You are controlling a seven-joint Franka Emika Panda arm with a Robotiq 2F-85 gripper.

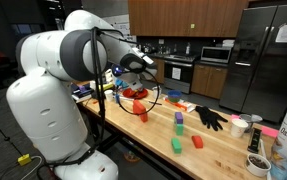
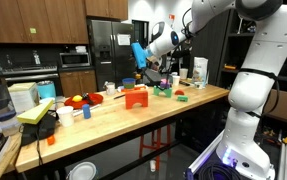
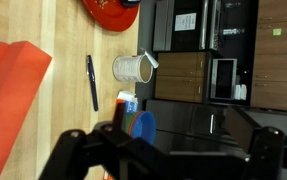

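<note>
My gripper stands open in the wrist view, its dark fingers apart and nothing seen between them. A large red block point(image 3: 8, 95) fills the left edge there, beside a black pen point(image 3: 92, 82) on the wooden table. Beyond the pen are a pale mug point(image 3: 132, 68), part of a red plate point(image 3: 111, 12) and a blue bowl point(image 3: 144, 126). In the second exterior view, the gripper point(image 2: 151, 72) hangs above the table, over the red block point(image 2: 136, 98). The first exterior view also shows the red block point(image 1: 140, 110), below the arm.
A black glove point(image 1: 209, 118), a purple-and-green block point(image 1: 179, 123), a green block point(image 1: 176, 145) and a small red block point(image 1: 197, 142) lie across the table's near half. White cups point(image 1: 239, 127) stand at the right. Bare wood point(image 2: 108, 127) shows along the table's front edge.
</note>
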